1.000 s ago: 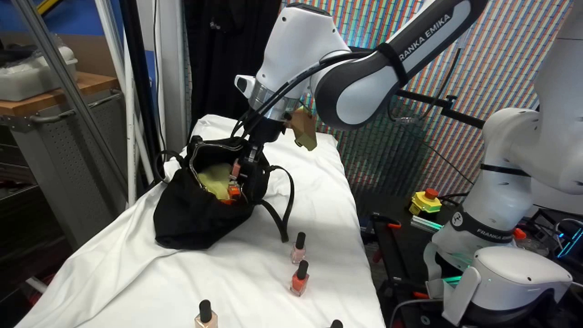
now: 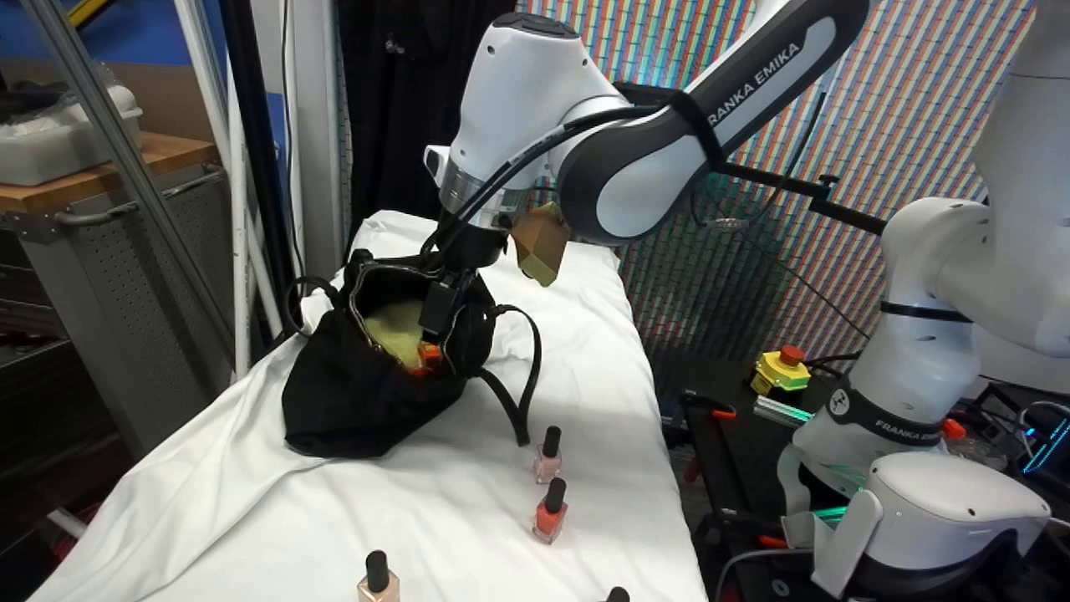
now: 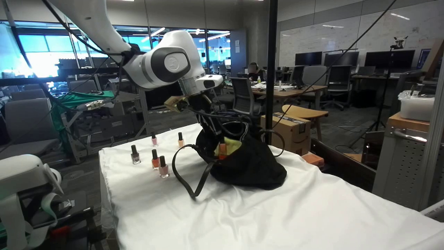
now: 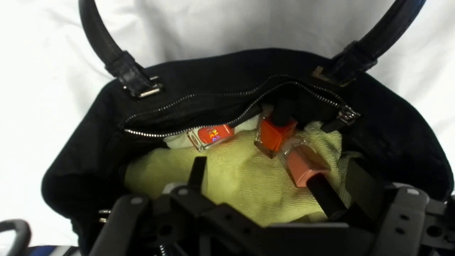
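An upright black bag (image 2: 351, 391) stands with its mouth open on the white-covered table, straps hanging at its sides. My gripper is in the bag's mouth, its fingers wide apart. In the wrist view, a salmon bottle (image 4: 305, 164) lies on yellow-green cloth (image 4: 234, 170) inside, its black cap pointing towards the right finger (image 4: 362, 183). Whether they touch, I cannot tell. Against it rests an orange bottle (image 4: 273, 133), with a red labelled bottle (image 4: 211, 136) farther left under the zip edge. Neither finger grips a bottle.
Outside the bag, several nail polish bottles stand on the cloth, among them a pink one (image 2: 547, 460), a red one (image 2: 549, 513) and a peach one (image 2: 377, 582). One strap (image 3: 199, 179) loops onto the table. Bare tablecloth (image 3: 333, 216) spreads beyond the bag.
The arm has shifted left in exterior view 1, farther over the bag's opening. The salmon bottle that showed at the fingers there now lies in the bag.
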